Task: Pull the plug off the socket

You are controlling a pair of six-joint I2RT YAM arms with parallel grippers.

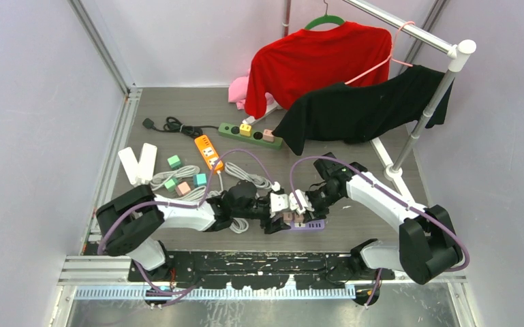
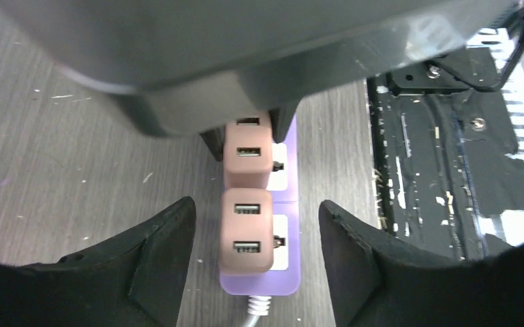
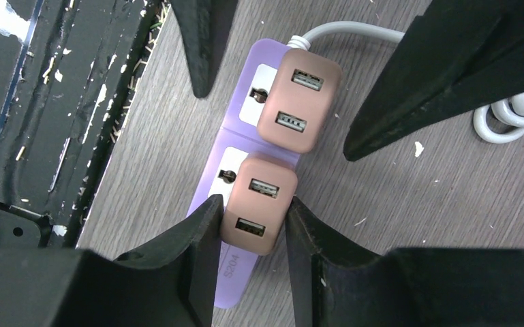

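A purple power strip (image 1: 308, 226) with two pink plugs lies at the table's front middle. My right gripper is shut on one pink plug (image 3: 257, 201), seated on the strip. The other pink plug (image 2: 247, 231) sits beside it, toward the cable end. My left gripper hangs open over that plug, a finger either side, with nothing held; in the right wrist view its dark fingers (image 3: 422, 75) frame the plug from above.
A green strip (image 1: 249, 133), an orange strip (image 1: 207, 150), coiled white cables and small blocks lie behind and left. A clothes rack (image 1: 424, 116) with shirts stands at the back right.
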